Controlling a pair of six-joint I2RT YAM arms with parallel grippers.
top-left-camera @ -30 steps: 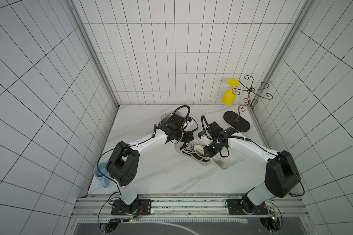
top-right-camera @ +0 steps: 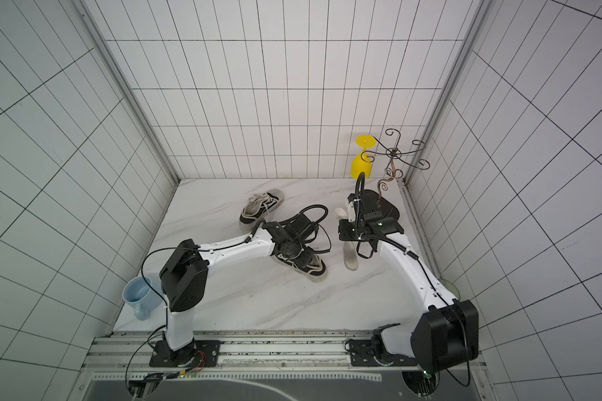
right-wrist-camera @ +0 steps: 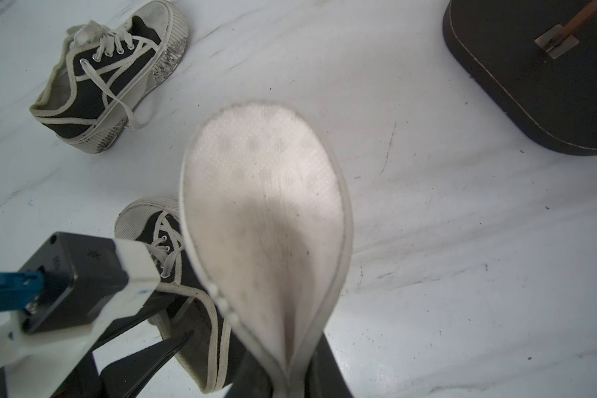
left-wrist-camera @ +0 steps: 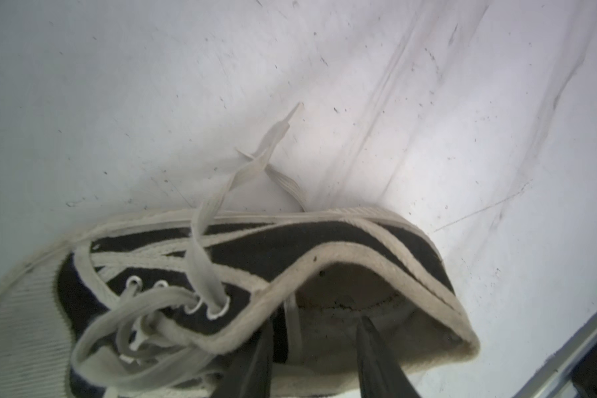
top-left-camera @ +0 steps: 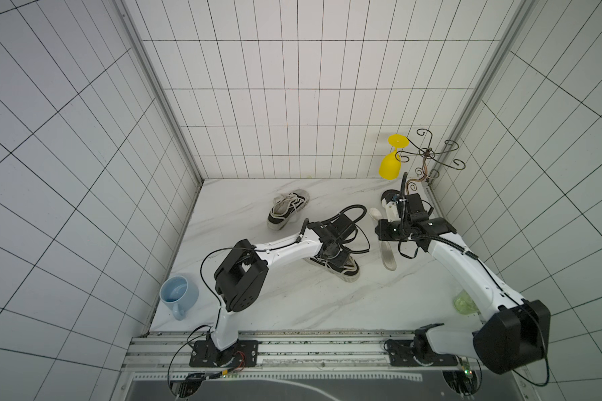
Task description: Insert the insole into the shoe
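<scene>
A black-and-beige sneaker [left-wrist-camera: 325, 232] lies below my left gripper, which is open with its fingers at the shoe's collar opening. The left wrist view shows its toe at the left and its loose laces; how deep the fingertips reach is hard to tell. My right gripper is shut on the pale insole [right-wrist-camera: 265, 192], pinching it at its narrow middle, one wide end pointing away. In the top left view the insole [top-left-camera: 388, 259] hangs to the right of the shoe [top-left-camera: 346, 270], apart from it. The left arm partly covers that shoe.
A second sneaker [top-left-camera: 287, 209] lies farther back on the left. The dark base [right-wrist-camera: 544, 66] of a wire stand bearing a yellow goblet [top-left-camera: 390, 165] is at back right. A blue mug [top-left-camera: 178, 294] sits front left, a green glass [top-left-camera: 464, 302] front right.
My right gripper has carried the insole away from above the shoe, back and to the right. My left gripper has shifted right and toward the front, over the shoe's opening.
</scene>
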